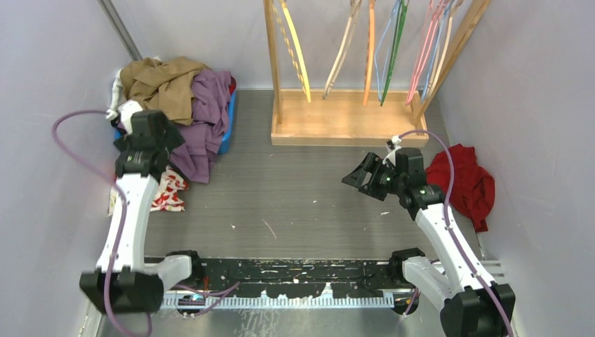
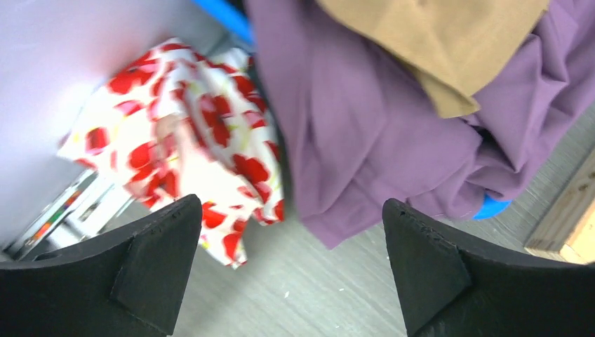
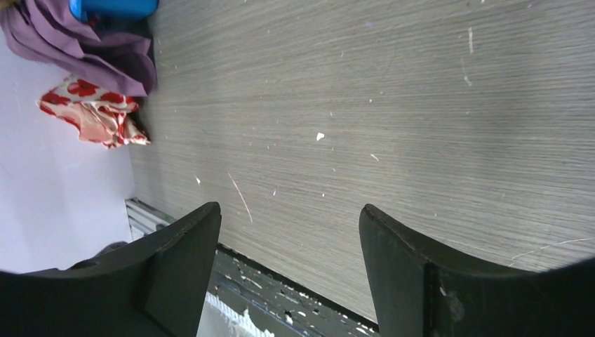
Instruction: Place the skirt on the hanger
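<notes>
My left gripper is open above the clothes, and nothing shows between its fingers. A white cloth with red flowers (image 2: 231,151) lies crumpled on the floor below, left of a draped purple garment (image 2: 351,133). Which garment is the skirt, I cannot tell. In the top view, several hangers, among them a yellow hanger (image 1: 297,49), an orange hanger (image 1: 370,60) and a green hanger (image 1: 395,53), hang bare on the wooden rack (image 1: 344,140). Over bare floor in front of the rack, my right gripper stands with its fingers apart, empty.
A blue basket (image 1: 228,130) at the left overflows with brown cloth (image 1: 158,81) and purple cloth. Dark red cloth (image 1: 466,182) lies on the floor beside the right arm. The floor (image 1: 281,203) in the middle is clear. Walls close off both sides.
</notes>
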